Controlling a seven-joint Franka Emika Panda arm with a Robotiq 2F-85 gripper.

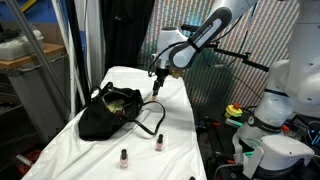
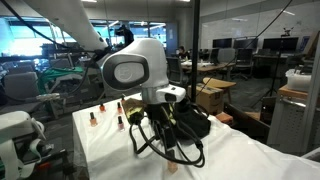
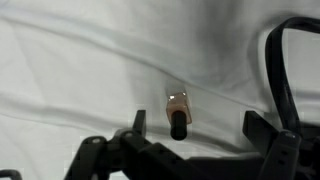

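A small tan bottle with a black cap lies within the span of my gripper in the wrist view, nearer the left finger. My fingers are open, with clear space on both sides of the bottle, and neither finger appears to touch it. In exterior view 2, the bottle shows on the white cloth beneath the arm. Exterior view 1 has the gripper low over the far part of the table, right of the black bag.
The bag's black strap loops over the cloth, and part of the strap runs close to the right finger. Two more small bottles stand nearer exterior view 1: one bottle and another bottle. Bare cloth lies at left in the wrist view.
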